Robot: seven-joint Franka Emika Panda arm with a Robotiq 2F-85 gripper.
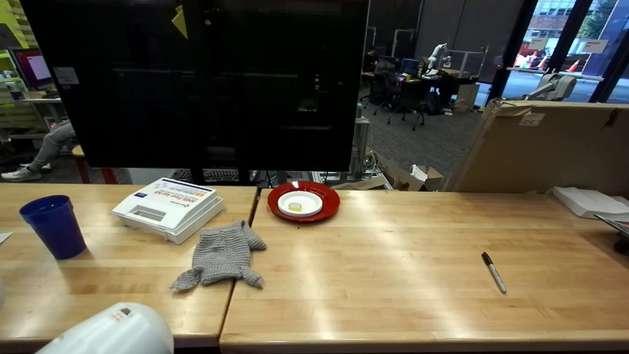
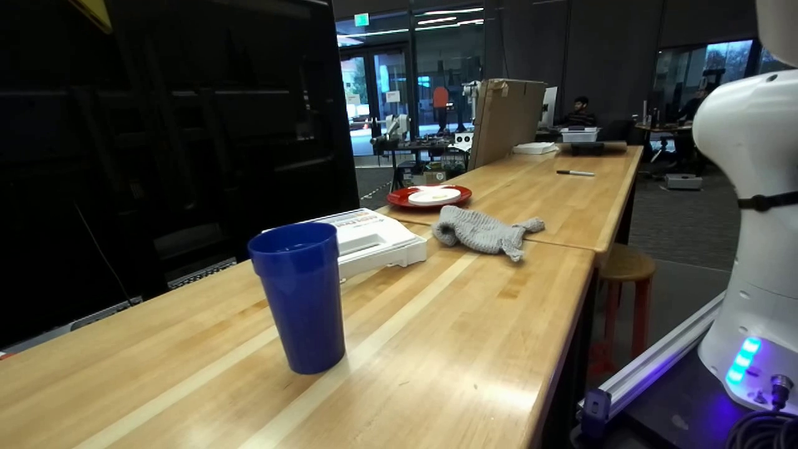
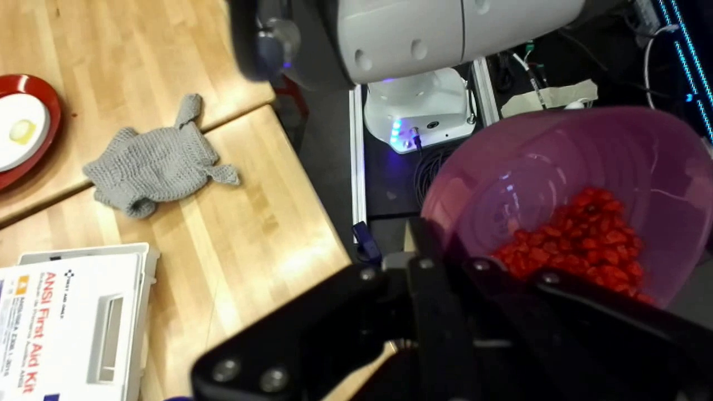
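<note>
In the wrist view a translucent pink bowl (image 3: 468, 157) is held up, with a heap of small red pieces (image 3: 588, 244) gathered toward one side of its inside. My gripper is shut on the bowl's near wall, the dark fingers meeting at its rim. Behind the bowl lie the dark floor and the robot's base, so it appears beyond the table's edge. Neither exterior view shows the gripper or the bowl; only part of the white arm (image 1: 121, 330) enters at the bottom of exterior view 1.
On the table are a grey knitted piece (image 1: 222, 256), a white first aid kit (image 1: 171, 200), a blue cup (image 2: 299, 299) and a marker (image 1: 494, 271). A red plate (image 1: 330, 203) bears a smaller white plate (image 1: 315, 203). The table's right half is mostly clear.
</note>
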